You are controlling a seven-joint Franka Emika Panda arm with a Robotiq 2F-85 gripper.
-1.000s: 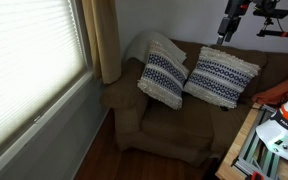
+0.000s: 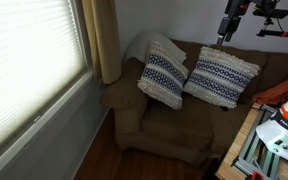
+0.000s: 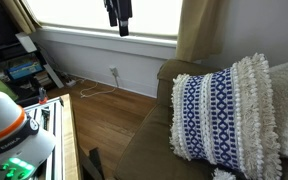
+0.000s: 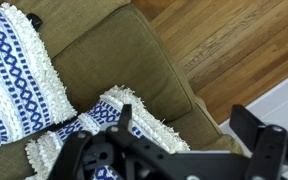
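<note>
My gripper (image 2: 224, 41) hangs high above the brown couch (image 2: 176, 132), pointing down. In the wrist view its two dark fingers (image 4: 125, 122) stand well apart with nothing between them, so it is open. Two white pillows with blue patterns and fringed edges rest on the couch: the left pillow (image 2: 162, 78) leans toward the armrest, and the right pillow (image 2: 220, 77) leans on the backrest. From the other side, exterior view 2 shows a patterned pillow (image 3: 209, 115) well below and to the right of the gripper (image 3: 118, 28).
A small dark object (image 4: 34, 20) lies by a pillow edge in the wrist view. Wooden floor (image 3: 124, 125) is bare beside the couch. A curtain (image 2: 107, 40) and a blind-covered window (image 2: 29, 70) stand at the left. The arm's base is by a wooden tabletop (image 2: 239, 145).
</note>
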